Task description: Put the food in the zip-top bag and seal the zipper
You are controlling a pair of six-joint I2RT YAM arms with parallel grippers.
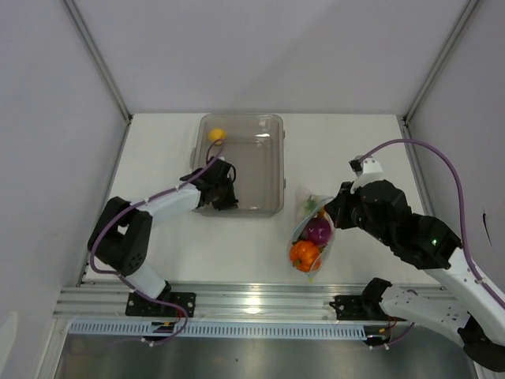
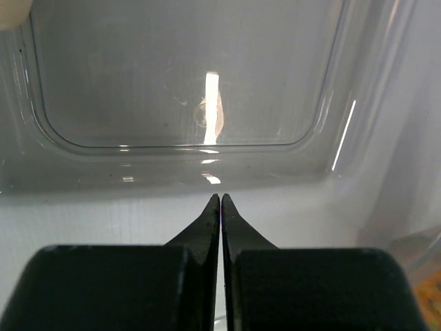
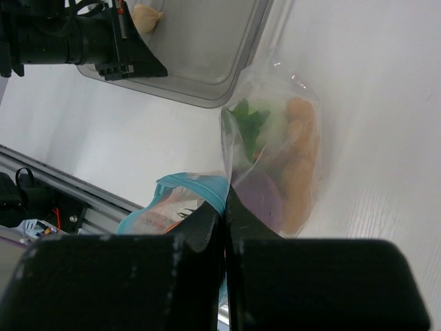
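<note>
The zip bag (image 1: 312, 237) stands on the table right of the tray, holding an orange pepper (image 1: 304, 254), a purple vegetable (image 1: 318, 230) and, in the right wrist view, greens (image 3: 247, 124) and tan items. My right gripper (image 1: 339, 207) is shut at the bag's top edge (image 3: 194, 181), pinching it. My left gripper (image 1: 230, 202) is shut, nothing between its fingers, over the front of the grey tray (image 1: 256, 174). A yellow item (image 1: 217, 135) sits at the tray's back left; a pale round item (image 3: 147, 17) shows beside the left gripper in the right wrist view.
The white table (image 1: 339, 138) is clear behind and right of the bag, and in front of the tray. Walls close in the back and both sides; a metal rail (image 1: 252, 290) runs along the front edge.
</note>
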